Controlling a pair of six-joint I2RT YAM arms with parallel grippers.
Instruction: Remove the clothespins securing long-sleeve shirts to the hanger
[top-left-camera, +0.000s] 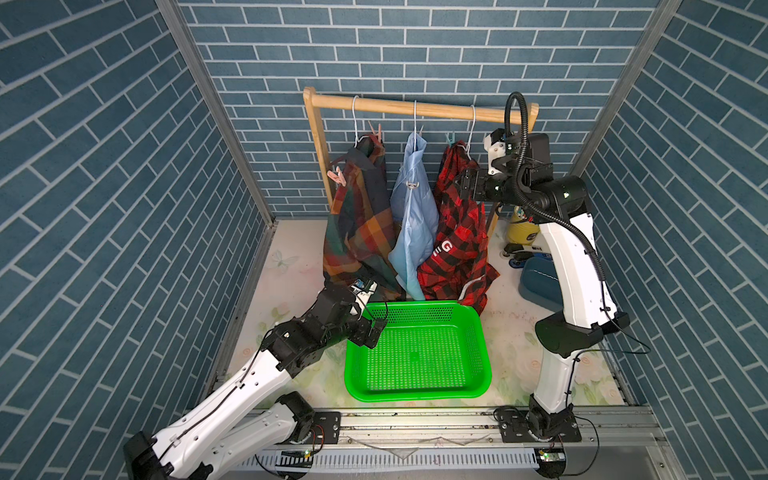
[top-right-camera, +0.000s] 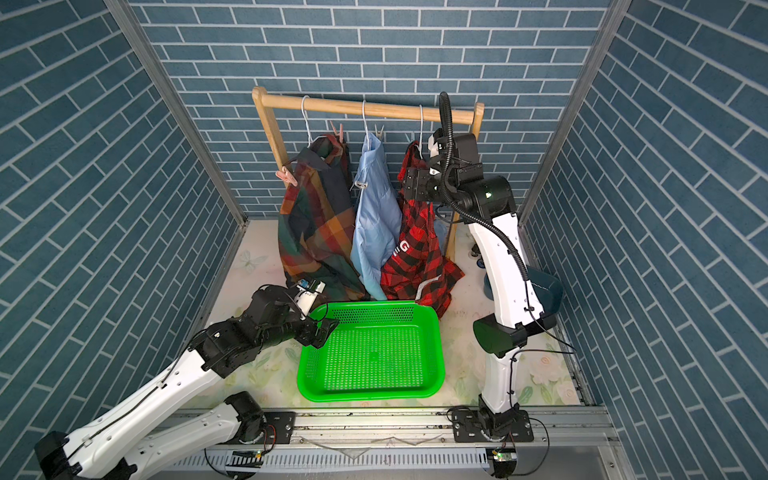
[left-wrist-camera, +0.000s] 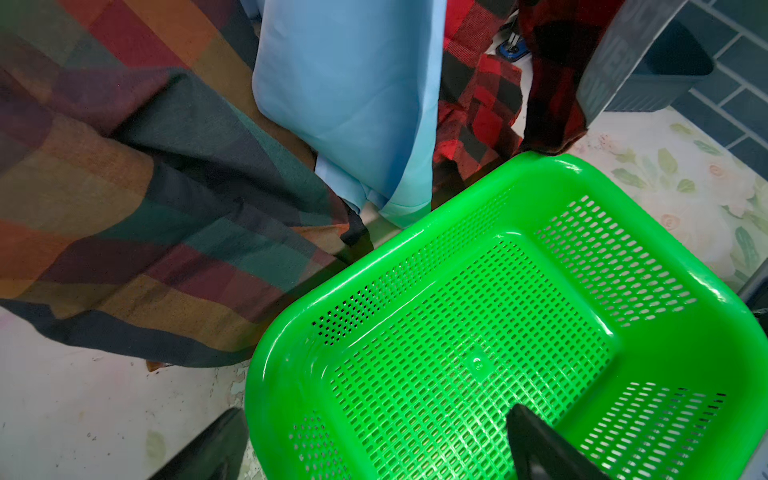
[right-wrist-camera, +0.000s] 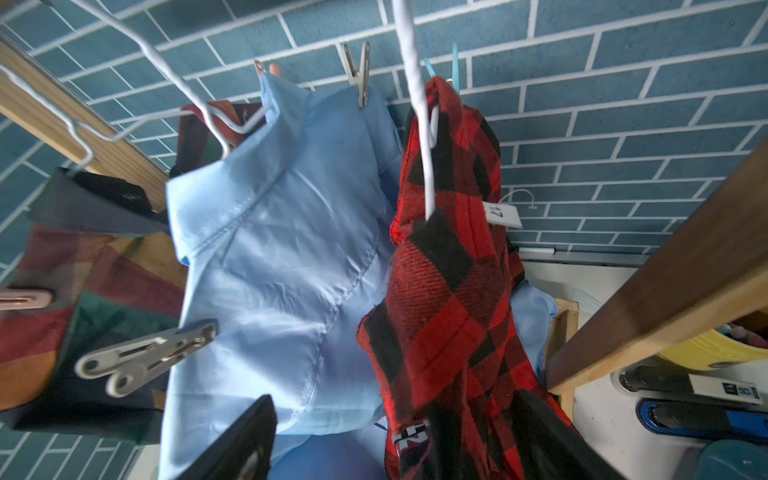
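Note:
Three long sleeve shirts hang on white hangers: a dark plaid one (top-left-camera: 360, 216), a light blue one (top-left-camera: 414, 216) and a red-black checked one (top-left-camera: 456, 232). Pink clothespins (top-left-camera: 337, 176) grip the plaid shirt, a silver clothespin (right-wrist-camera: 148, 360) the blue shirt's front edge, another silver clothespin (right-wrist-camera: 357, 72) its far side. A teal clothespin (top-left-camera: 451, 138) sits at the red shirt's back. My right gripper (top-left-camera: 472, 185) is at the red shirt's near shoulder, fingers apart; no clothespin shows between its fingers. Above the basket's left rim, my left gripper (top-left-camera: 377, 332) stands open and empty.
An empty green basket (top-left-camera: 418, 396) lies in front of the shirts. The wooden rack (top-left-camera: 424, 105) stands behind, its right post (right-wrist-camera: 680, 264) close to my right gripper. A blue case (top-left-camera: 542, 284) and a yellow container (top-left-camera: 522, 232) lie at right.

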